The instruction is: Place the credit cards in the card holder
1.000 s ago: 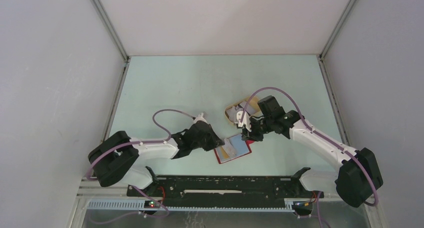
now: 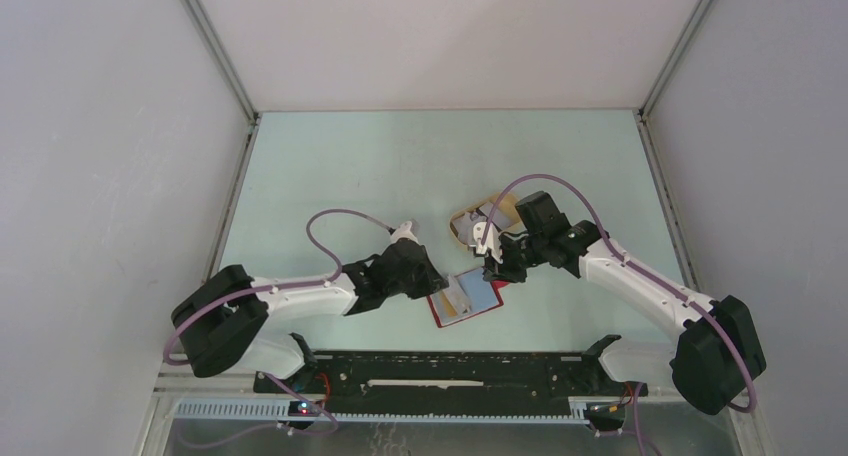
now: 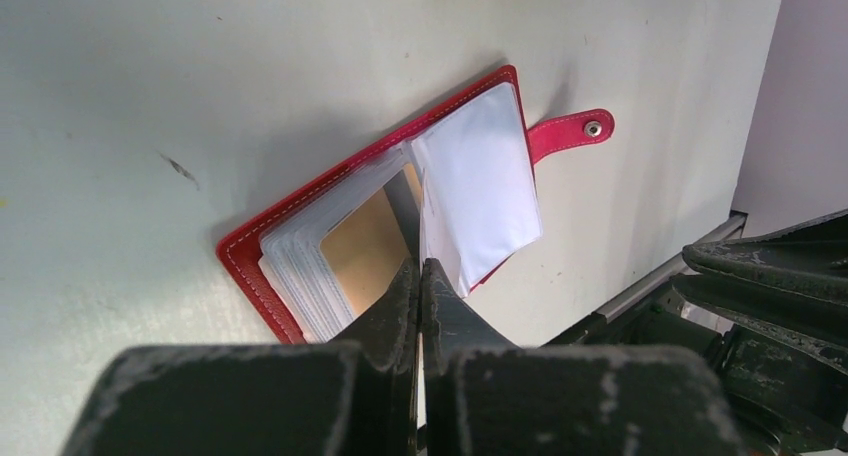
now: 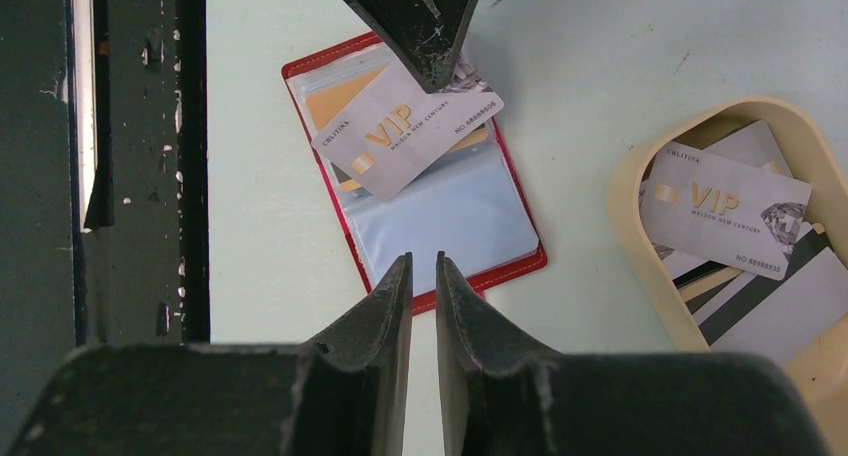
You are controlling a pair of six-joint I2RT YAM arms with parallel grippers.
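Observation:
The red card holder (image 3: 266, 294) lies open on the table, with clear sleeves and a gold card (image 3: 365, 246) on one side and a white inner panel (image 4: 440, 226) on the other. A silver VIP card (image 4: 390, 136) is pinched by my left gripper, which is shut on it. That card appears nearly edge-on in the left wrist view and slants over the holder's middle; whether it touches a sleeve I cannot tell. Beyond the holder's edge, my right gripper is shut with nothing between its fingers.
A tan oval tray (image 4: 625, 191) beside the holder contains several cards, a silver VIP card (image 4: 725, 211) on top. The holder's red strap (image 3: 570, 134) sticks out from one side. Much of the table (image 2: 340, 166) behind the arms is clear.
My left arm has shifted very slightly, and the card in its gripper has tilted a little over the holder. The right arm and the tray have stayed put.

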